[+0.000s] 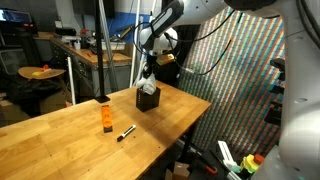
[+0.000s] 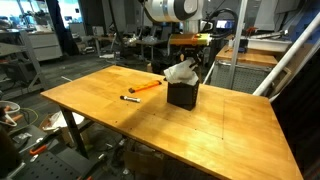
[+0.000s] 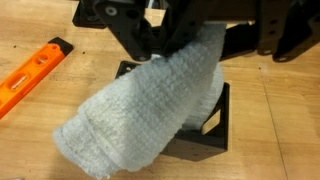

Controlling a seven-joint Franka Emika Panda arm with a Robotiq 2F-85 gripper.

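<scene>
A white cloth hangs from my gripper, pinched at its upper end in the wrist view. Below it stands a black open-topped box, upright on the wooden table. In the second exterior view the cloth bunches over the box's opening and covers much of it. From the first exterior view, the gripper is just above the cloth and the black box. The fingertips are dark and partly hidden by the cloth, and the box's inside is mostly hidden.
An orange level lies on the table left of the box. Nearby is a small black-and-white tool. Open tabletop surrounds these things. Lab equipment and benches stand behind the table.
</scene>
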